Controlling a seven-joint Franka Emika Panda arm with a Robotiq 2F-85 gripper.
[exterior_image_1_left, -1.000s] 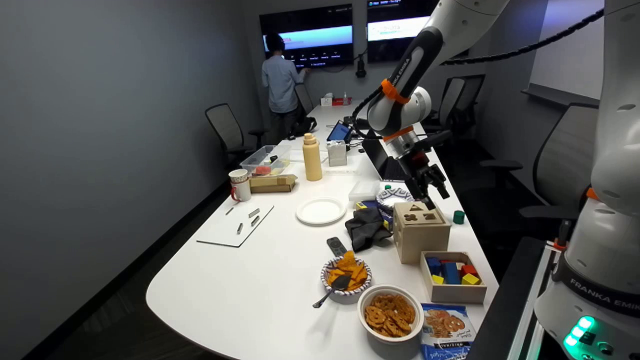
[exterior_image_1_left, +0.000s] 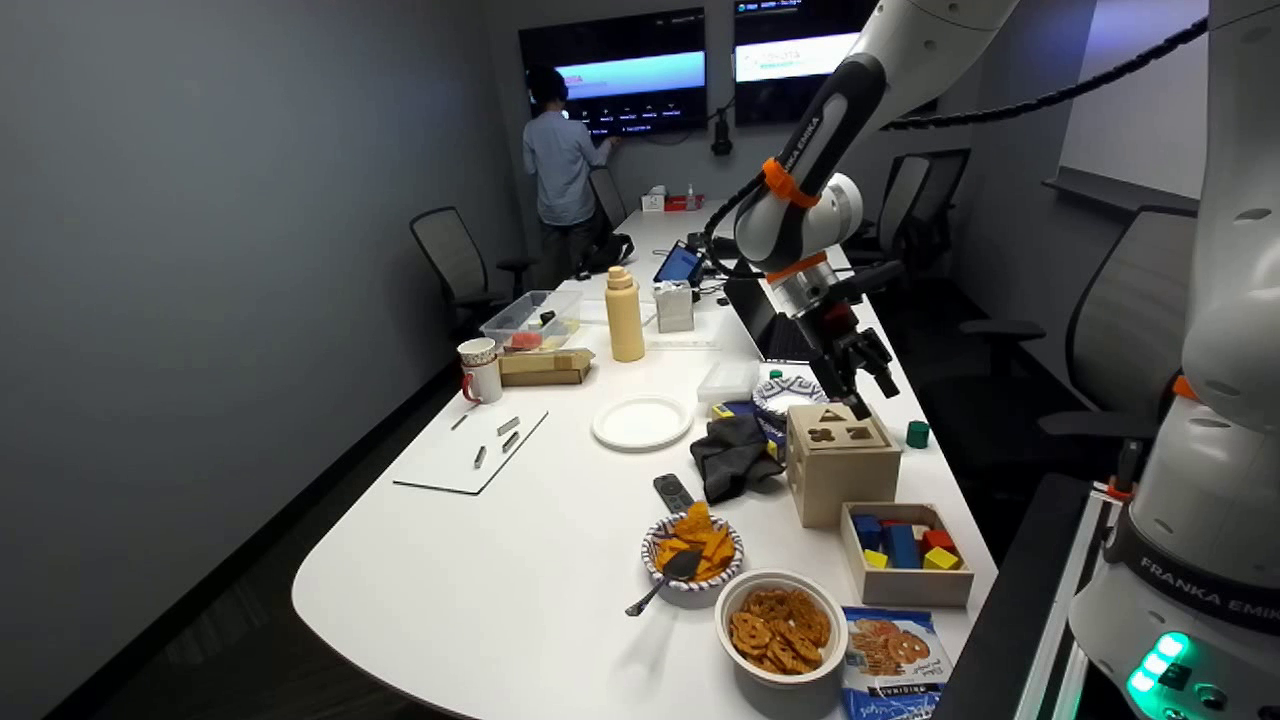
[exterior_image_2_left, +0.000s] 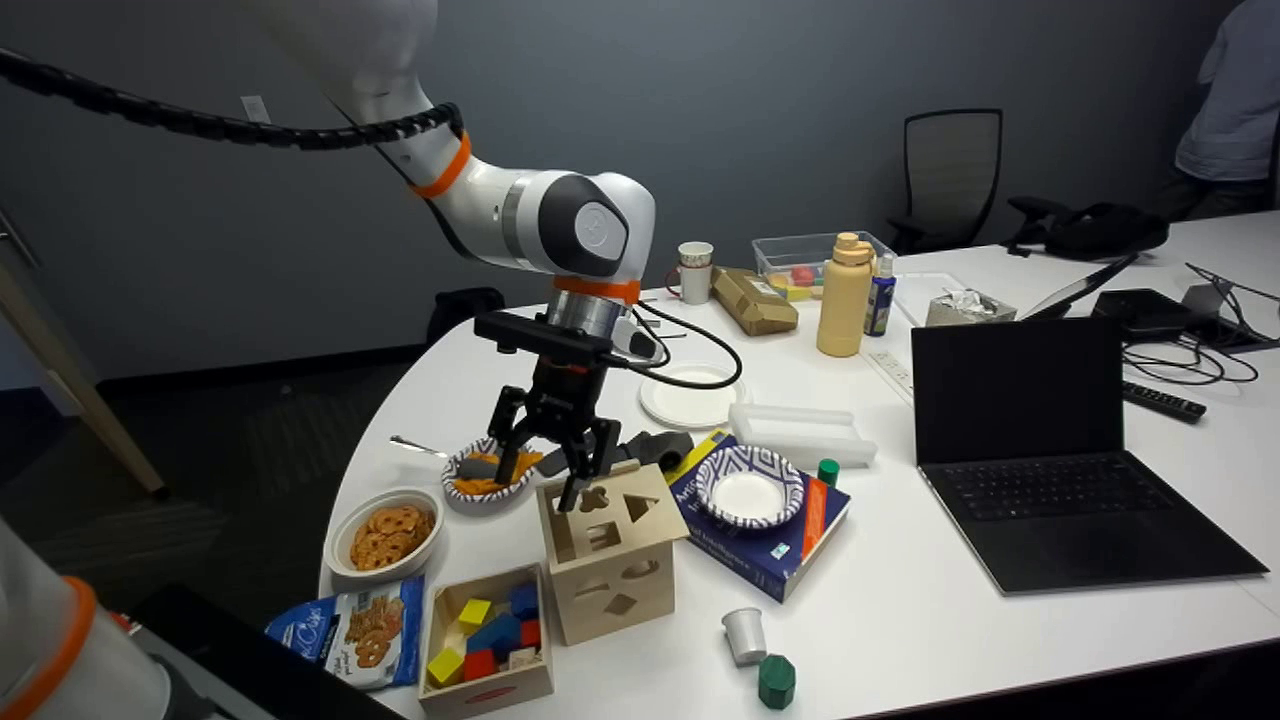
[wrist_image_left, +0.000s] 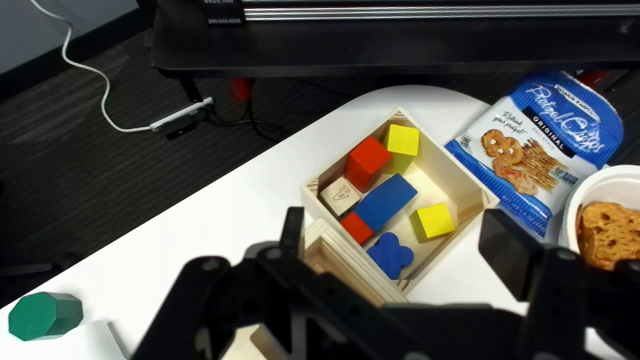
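Note:
My gripper (exterior_image_2_left: 541, 485) is open, fingers wide apart and nothing between them, tilted above the wooden shape-sorter box (exterior_image_2_left: 621, 600). In the wrist view, a shallow wooden tray (wrist_image_left: 459, 180) lies beyond the fingers (wrist_image_left: 510, 252). It holds several blocks, among them a blue rectangular block (wrist_image_left: 385, 201), a red block (wrist_image_left: 367, 162), a yellow block (wrist_image_left: 433, 222), a blue flower-shaped block (wrist_image_left: 391, 255) and a plain block with a printed mark (wrist_image_left: 339, 197). A green block (exterior_image_2_left: 776, 680) lies apart on the table. Part of the sorter box is hidden behind my gripper in the wrist view.
Beside the tray are a blue pretzel bag (exterior_image_1_left: 896, 660), a pretzel bowl (exterior_image_1_left: 780, 588) and a patterned chip bowl (exterior_image_1_left: 654, 554) with a spoon. A book (exterior_image_2_left: 768, 566) bearing a patterned bowl (exterior_image_2_left: 750, 506), a grey cup (exterior_image_2_left: 744, 636) and a laptop (exterior_image_2_left: 1086, 504) stand nearby. The table's left front is clear.

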